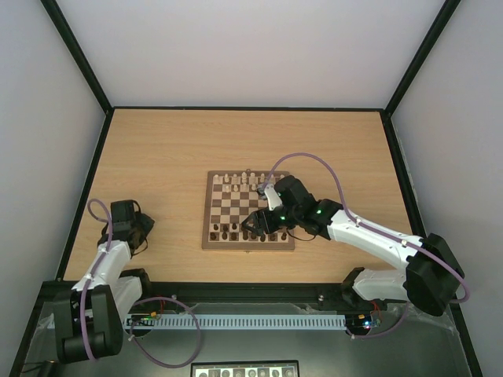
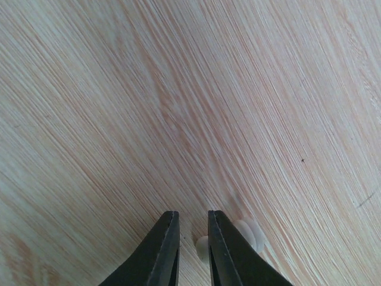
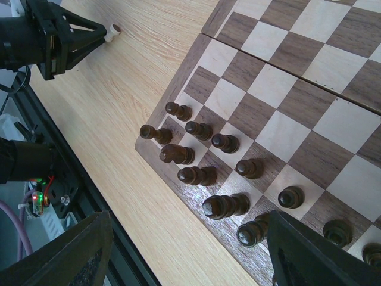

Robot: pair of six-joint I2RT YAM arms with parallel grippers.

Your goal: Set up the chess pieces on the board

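A small white piece (image 2: 251, 235) lies on its side on bare table at the far left, behind the fingertips of my left gripper; whether it is gripped cannot be told. The right wrist view also shows this piece (image 3: 112, 33) beside the left gripper. My right gripper stands open over the chessboard's (image 1: 208, 208) dark-piece side, where dark pieces (image 3: 220, 207) stand in rows. White pieces (image 1: 244, 179) stand at the board's back, partly hidden by the right arm in the top view.
The wooden table (image 1: 165, 149) is otherwise clear left of and behind the board. Its dark front edge (image 1: 236, 287) runs close below the board and both arms.
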